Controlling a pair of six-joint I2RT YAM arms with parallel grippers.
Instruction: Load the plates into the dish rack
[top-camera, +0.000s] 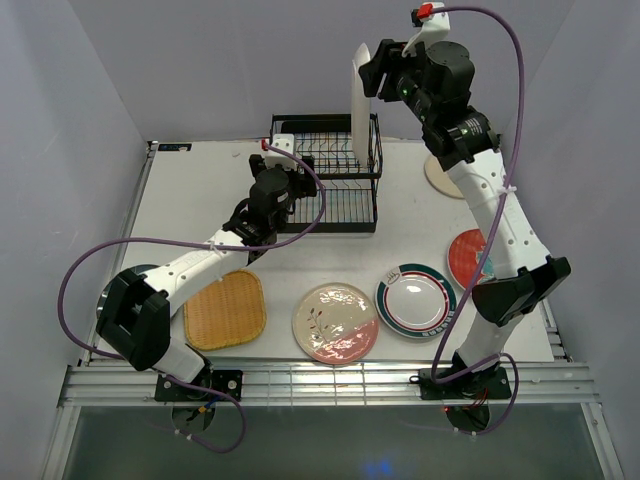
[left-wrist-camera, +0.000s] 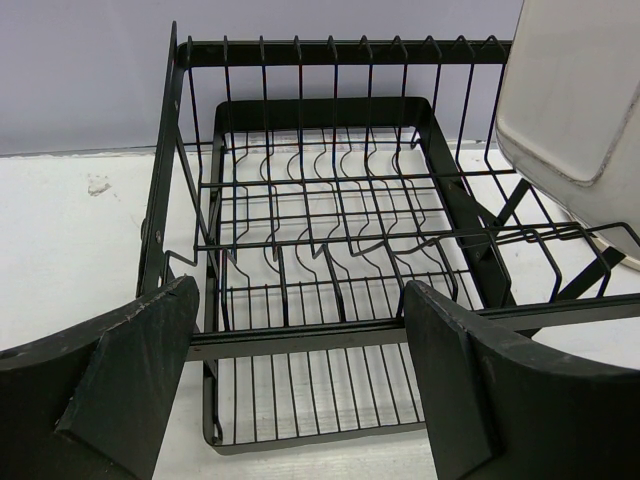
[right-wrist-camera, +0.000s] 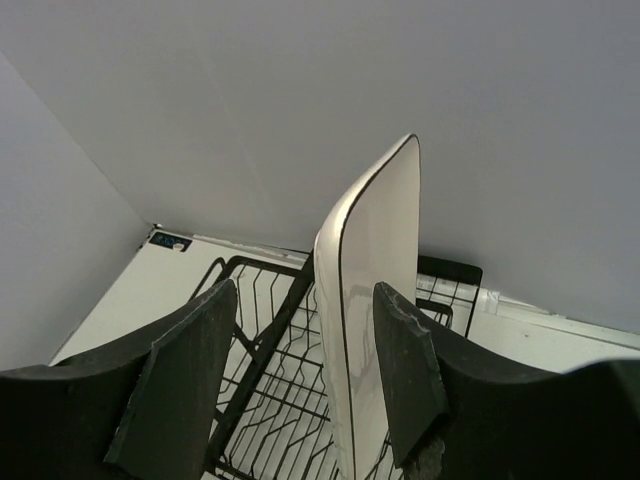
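A white rectangular plate (top-camera: 359, 105) stands upright in the right side of the black dish rack (left-wrist-camera: 160, 200). My right gripper is part open at that plate, its fingers either side of the upper part in the right wrist view; contact cannot be told. My left gripper is open at the rack's front rail, one finger at each side. Loose plates lie on the table: a pink-and-cream one (top-camera: 334, 323), a green-rimmed one (top-camera: 415, 300), a red one (top-camera: 465, 258), an orange one (top-camera: 224, 310), and a pale one (top-camera: 440, 180).
The table (top-camera: 190, 190) is clear left of the rack. A dark plate at the lower left is partly hidden by my left arm. Walls stand close behind and at both sides.
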